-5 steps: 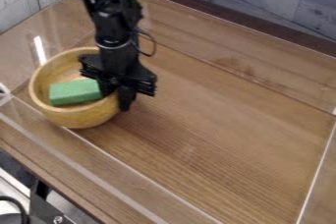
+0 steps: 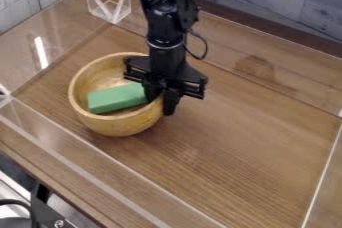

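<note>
My black gripper point(image 2: 164, 75) reaches down from the top centre over the right side of a yellow bowl point(image 2: 118, 124) on the wooden table. It appears shut on the bowl's rim, though the fingertips are dark and hard to separate. A green block point(image 2: 115, 96) lies inside the bowl, its right end partly hidden by the gripper.
Bare wooden table point(image 2: 254, 142) stretches to the right and front. Clear plastic items stand at the top left and left edge. A grey wall borders the back, and a dark cable shows at the lower left.
The gripper and the bowl with the green block have moved right from their place a second ago, when they were further left on the table.
</note>
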